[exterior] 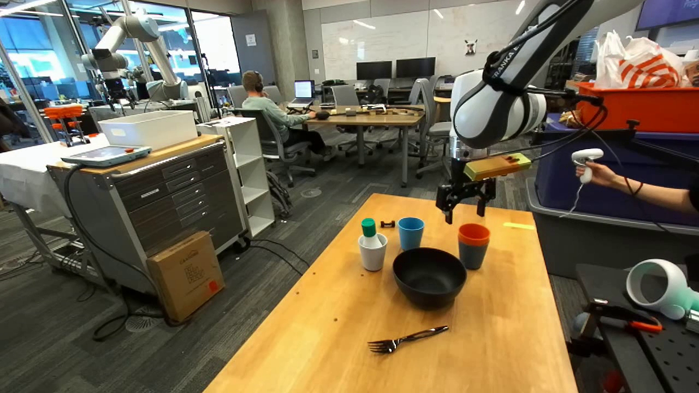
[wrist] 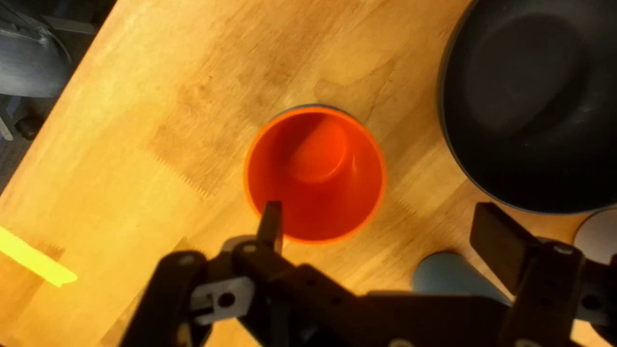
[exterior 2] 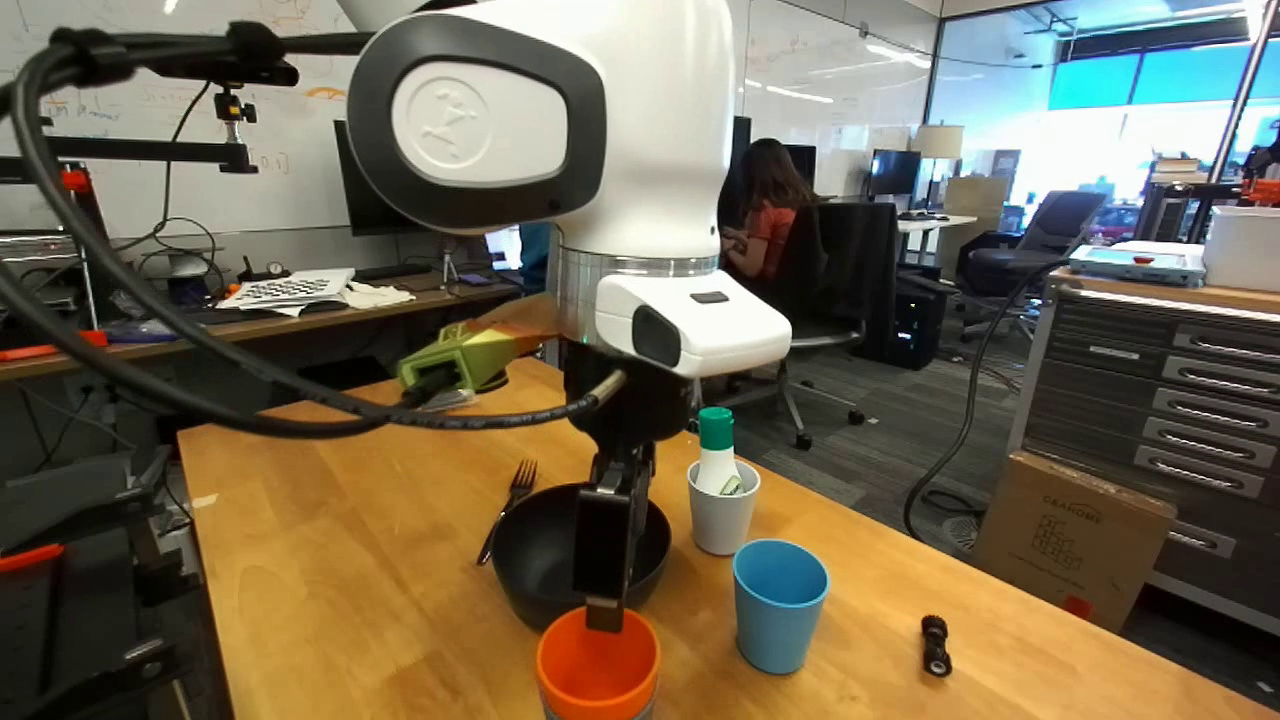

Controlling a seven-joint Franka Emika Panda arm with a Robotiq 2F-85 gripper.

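An orange cup (exterior: 473,232) sits nested inside a grey cup (exterior: 472,254), its rim standing above the grey one. Above and slightly behind the pair, my gripper (exterior: 465,215) is open, its fingers apart and empty. Seen from the wrist, the orange cup's open mouth (wrist: 315,173) lies beyond the fingertips, and one finger (wrist: 270,222) overlaps its near rim. In the second exterior view a finger (exterior 2: 603,564) hangs just over the orange cup (exterior 2: 597,666); whether it touches the rim I cannot tell.
Close to the cups stands a black bowl (exterior: 429,278), with a blue cup (exterior: 410,233) and a white cup (exterior: 373,254) holding a green-capped bottle (exterior: 369,229) nearby. A black fork (exterior: 407,339) lies in front. The table's near part is clear but for the fork.
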